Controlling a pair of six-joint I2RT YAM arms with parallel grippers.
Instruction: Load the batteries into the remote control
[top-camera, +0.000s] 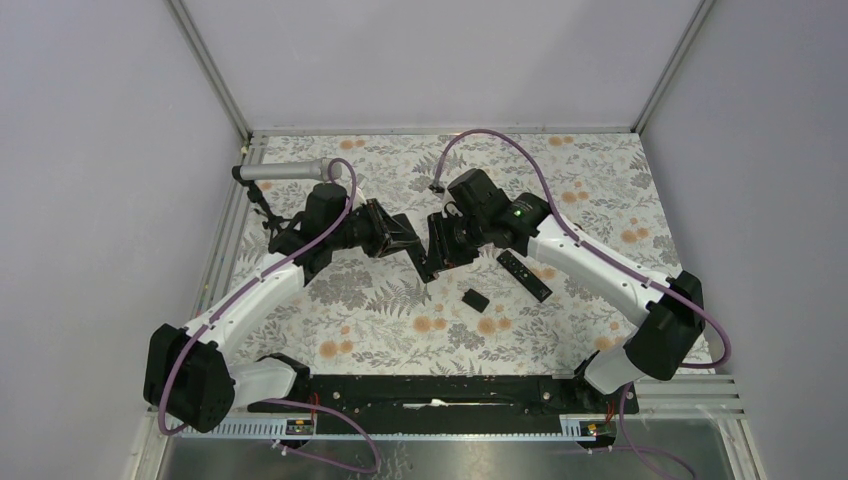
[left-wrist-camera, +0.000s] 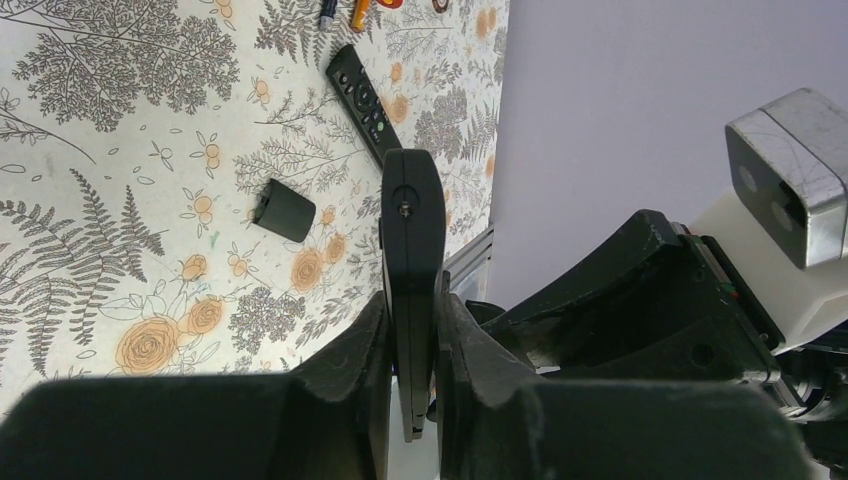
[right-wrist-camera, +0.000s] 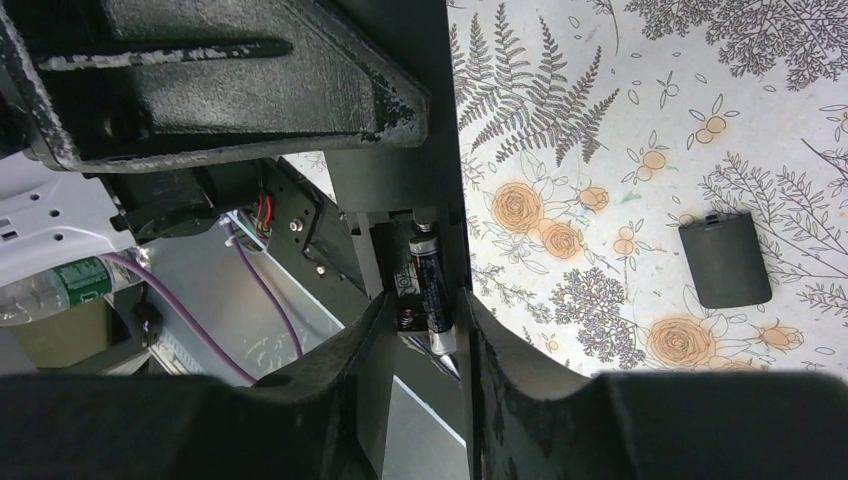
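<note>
My left gripper (top-camera: 398, 238) is shut on the dark remote (top-camera: 416, 255), which is held aloft, seen edge-on in the left wrist view. In the right wrist view its open battery compartment shows a battery (right-wrist-camera: 430, 285) lying lengthwise beside a spring slot. My right gripper has its fingertips at the lower end of that compartment, around or just against the battery; whether it grips it I cannot tell. The battery cover (right-wrist-camera: 725, 258) lies on the patterned table below.
A second black remote (top-camera: 523, 275) lies right of the cover (top-camera: 475, 299). A blue pen-like item (left-wrist-camera: 328, 12) and an orange one (left-wrist-camera: 360, 12) show at the top of the left wrist view. The front table area is clear.
</note>
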